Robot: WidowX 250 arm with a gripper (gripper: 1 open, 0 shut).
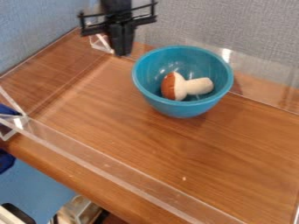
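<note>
My black gripper (pixel 121 45) hangs at the top left of the camera view, above the table, left of a teal bowl (pixel 163 105) and apart from it. Its fingers look shut, with nothing visible between them. Inside the bowl lies an orange and white mushroom-like toy (pixel 190 87), on its side.
The wooden table (pixel 152 162) is clear in front of the bowl and to its left. Clear low barriers run along its edges, with white corner frames (pixel 14 123) at the left. Grey walls stand behind. A dark blue object sits at the left edge.
</note>
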